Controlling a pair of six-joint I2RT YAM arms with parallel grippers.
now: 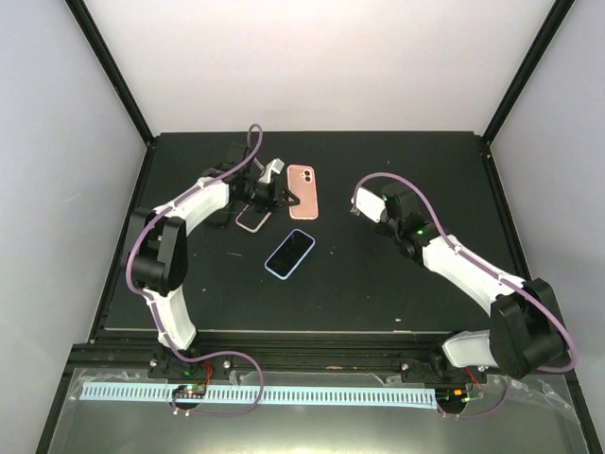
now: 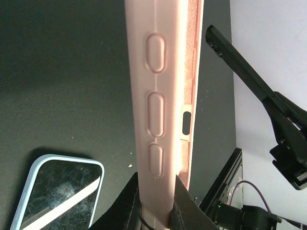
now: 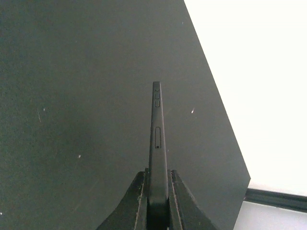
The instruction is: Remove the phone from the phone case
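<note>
My left gripper [image 1: 294,200] is shut on a pink phone case [image 1: 302,192], gripping it by its side edge. In the left wrist view the case [image 2: 156,110] stands edge-on, its side buttons facing the camera. A strip of its pink inside [image 2: 191,48] shows, and no phone appears in that visible part. Between the fingers of my right gripper is a thin black phone [image 3: 157,124], seen edge-on with its side buttons; the fingers are shut on it. From above, this phone shows as a bright white shape at the right gripper's tip. The two grippers are well apart.
A phone with a light blue rim [image 1: 290,253] lies face up on the black table [image 1: 331,298]. Another phone with a pale rim [image 1: 251,219] lies partly under the left gripper. Between the arms the table is clear except for the light-blue-rimmed phone. Walls enclose the back and sides.
</note>
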